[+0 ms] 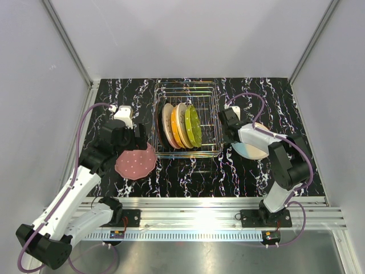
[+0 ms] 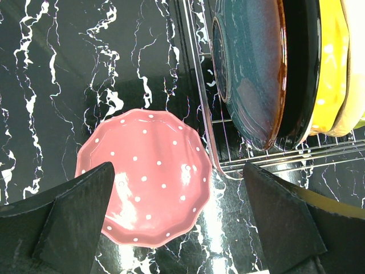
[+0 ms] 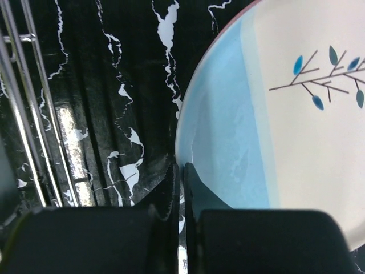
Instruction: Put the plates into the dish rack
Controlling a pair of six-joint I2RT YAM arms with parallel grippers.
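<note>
The wire dish rack (image 1: pixel 185 88) holds several upright plates, dark, pink, yellow, cream and green (image 1: pixel 194 125). Left of it a pink scalloped plate (image 2: pixel 142 171) lies flat beneath my left gripper, which is open and empty. Right of the rack a cream and light-blue plate (image 3: pixel 302 131) lies flat. My right gripper is shut at that plate's left rim, in the light-blue band's edge; whether the rim is between the fingertips is hard to tell.
The back part of the rack is empty. Bare black marble (image 1: pixel 194 182) shows in front of the rack and at the back corners. Walls enclose the worktop on the sides and back.
</note>
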